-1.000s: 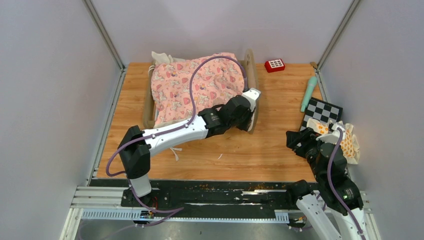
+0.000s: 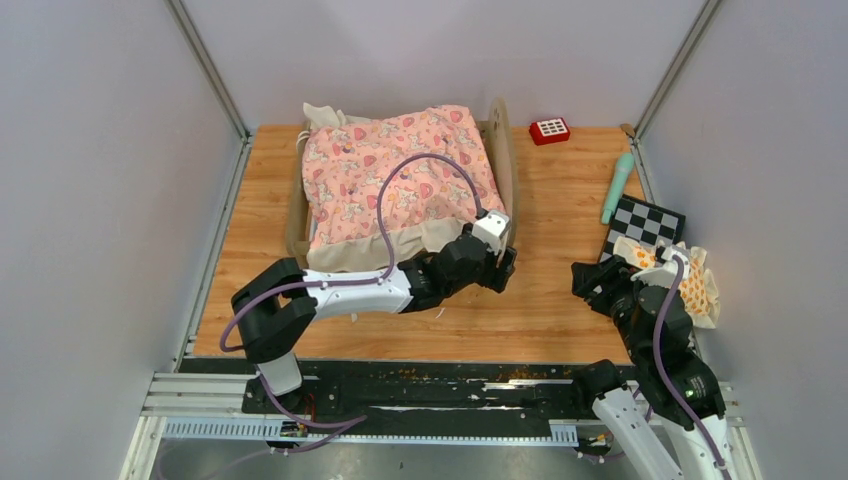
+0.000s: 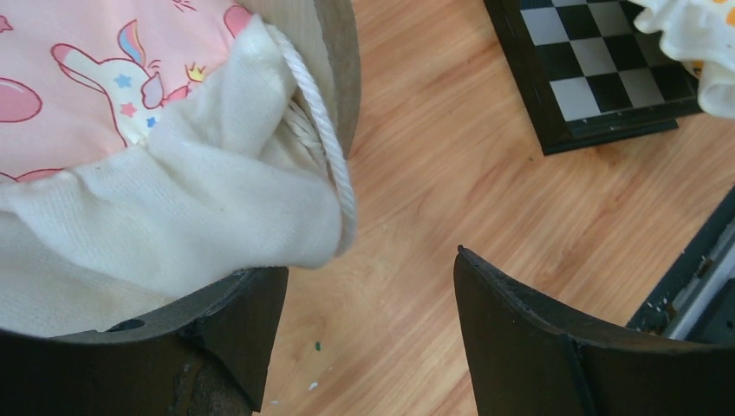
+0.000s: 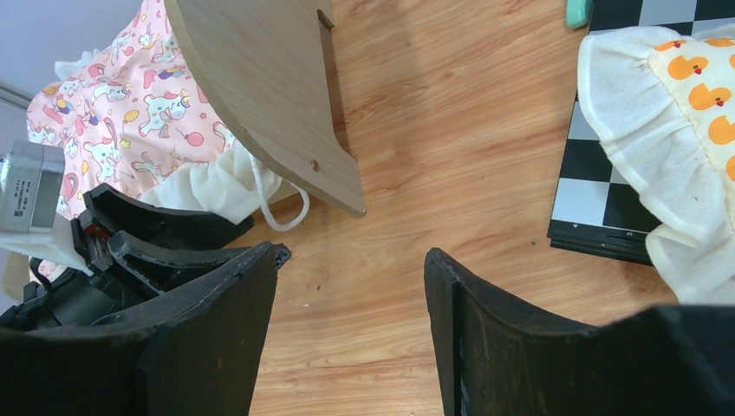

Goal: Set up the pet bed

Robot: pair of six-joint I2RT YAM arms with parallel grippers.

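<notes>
The wooden bed frame (image 4: 269,95) holds a pink bunny-print cushion (image 2: 395,175) with a cream edge. A cream flap with a white cord (image 3: 325,147) hangs at its front right corner. My left gripper is open at that corner, beside the flap, nothing clearly held. My right gripper stands open over bare table to the right of the bed, empty. An orange-print cloth with cream frills (image 4: 698,113) lies on a checkered board at the right.
The checkered board (image 4: 581,191), a teal object (image 2: 618,185) and a red keypad box (image 2: 548,130) occupy the right side. Bare wood (image 2: 540,320) shows between bed and board and along the front edge.
My left gripper has come down and slightly toward the front of the table, at the bed's front right corner. The right arm and bed look unchanged.
</notes>
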